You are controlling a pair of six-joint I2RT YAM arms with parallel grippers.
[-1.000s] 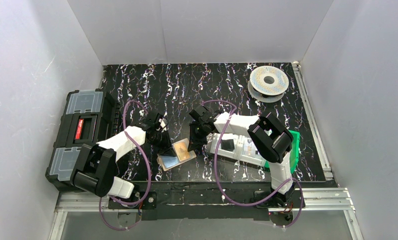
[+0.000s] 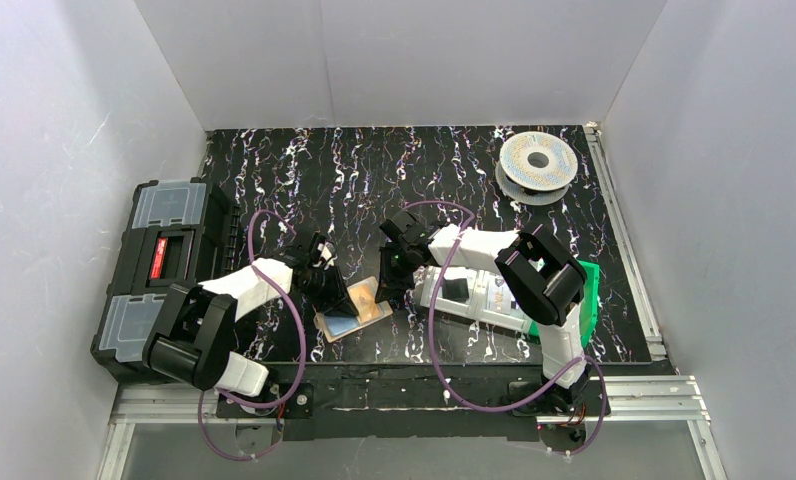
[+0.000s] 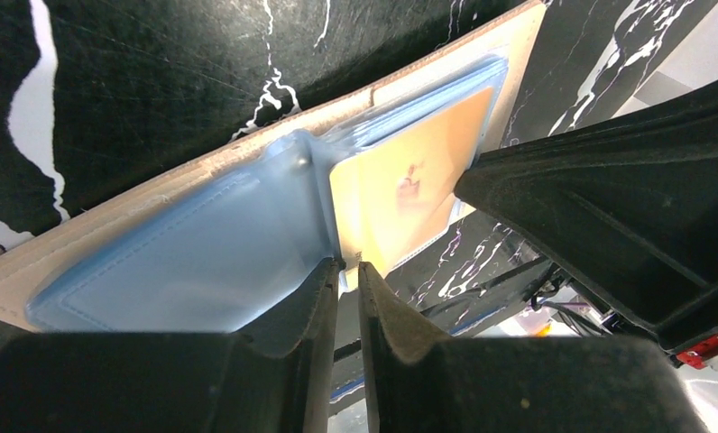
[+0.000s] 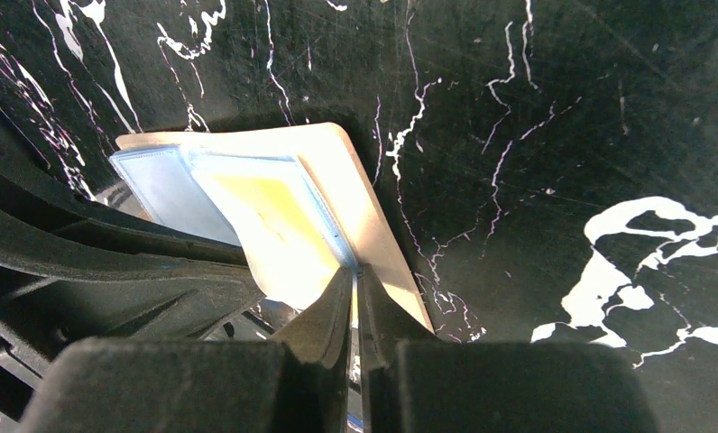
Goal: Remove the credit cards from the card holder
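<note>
The open card holder lies on the table, a blue clear pocket on one side and an orange card in the other, over a tan backing. Above the seam by the card stands my left gripper, its fingers closed to a narrow gap. At the holder's opposite edge, the tips of my right gripper sit nearly together against the blue rim. Whether either gripper pinches a thin layer there is not clear. In the top view the holder is partly covered by the left gripper.
A black toolbox stands at the left. White trays and a green bin lie at the right, partly under the right arm. A white spool sits at the back right. The back middle of the table is bare.
My left gripper has shifted slightly right and toward the front over the holder. The right arm and the holder look unmoved.
</note>
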